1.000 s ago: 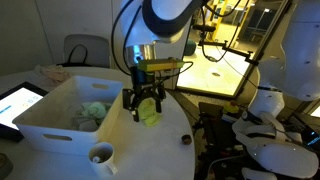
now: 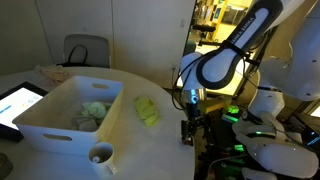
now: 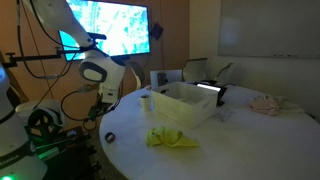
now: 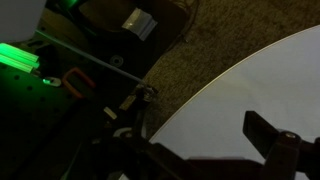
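Observation:
My gripper [image 2: 190, 128] hangs near the table's right edge in exterior view 1, open and with nothing between its fingers. In exterior view 2 a small dark round object [image 3: 110, 137] lies on the table, below and slightly right of the gripper [image 3: 102, 110]. The wrist view has the two dark fingers of the gripper wide apart, over the white table edge and dark floor. A crumpled yellow-green cloth [image 2: 147, 110] lies flat on the table to the left of the gripper. The small dark object does not show clearly in the wrist view.
A white box [image 2: 70, 140] with a pale green cloth [image 2: 93, 116] inside stands on the table. Close to it are a white mug [image 2: 102, 158] and a bright tablet [image 2: 18, 106]. A pinkish cloth [image 3: 265, 104] lies farther off. In exterior view 2 the table's front right is clear.
From above the yellow-green cloth, my arm has swung right and come down to the table's edge by the small dark object. The cloth and box have stayed put.

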